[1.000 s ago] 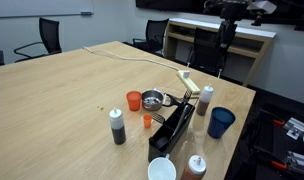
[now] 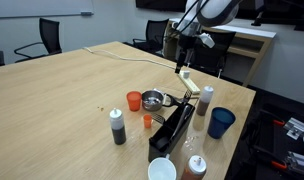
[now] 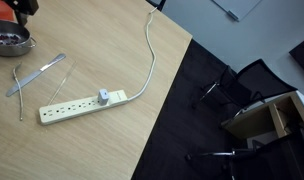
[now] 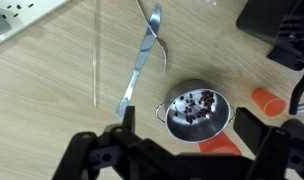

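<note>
My gripper point(image 2: 181, 64) is open, with its fingers point(image 4: 130, 140) wide apart and nothing held between them. It hangs above the table near the power strip in exterior view 1. Between the fingers in the wrist view, farther down on the table, sits a metal pot point(image 4: 196, 112) with two small handles and dark red bits inside. Beside the pot lie a silver knife point(image 4: 142, 62) and a thin bent utensil point(image 4: 157, 36). The white power strip point(image 3: 82, 107) has a plug point(image 3: 104, 96) in it.
Around the pot stand a red-orange cup point(image 2: 134, 101), a smaller orange cup point(image 2: 147, 121) and a black box point(image 2: 160, 146) holding utensils. Bottles point(image 2: 117, 127), a blue cup point(image 2: 221, 122) and a white mug point(image 2: 162, 169) are nearer the front. The table's left side point(image 2: 52, 110) is bare.
In exterior view 1 the arm has swung left from the upper right, bringing the gripper toward the power strip and pot. The tabletop objects look unmoved.
</note>
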